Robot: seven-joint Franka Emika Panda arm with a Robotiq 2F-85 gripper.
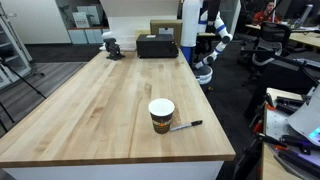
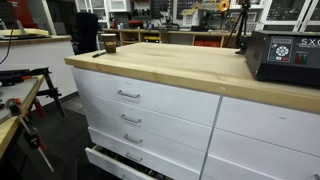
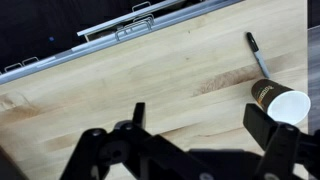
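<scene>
A dark paper cup (image 1: 161, 116) with a white inside stands upright near the end of the wooden table (image 1: 100, 90). Close beside it lies a dark marker (image 1: 186, 126), apart from the cup. From the wrist, the cup (image 3: 268, 93) is at the right and the marker (image 3: 258, 55) just above it. My gripper hangs over the tabletop with its dark fingers wide apart; only bare wood shows between them. The right finger (image 3: 260, 122) overlaps the view near the cup but no contact can be made out. Exterior view 2 shows the cup (image 2: 109, 43) at the table's far left corner.
A black box-shaped device (image 1: 156, 46) stands at the opposite end of the table. Under the tabletop are white drawers (image 2: 140, 115), the lowest drawer (image 2: 115, 165) pulled out. Most of the wooden surface is bare.
</scene>
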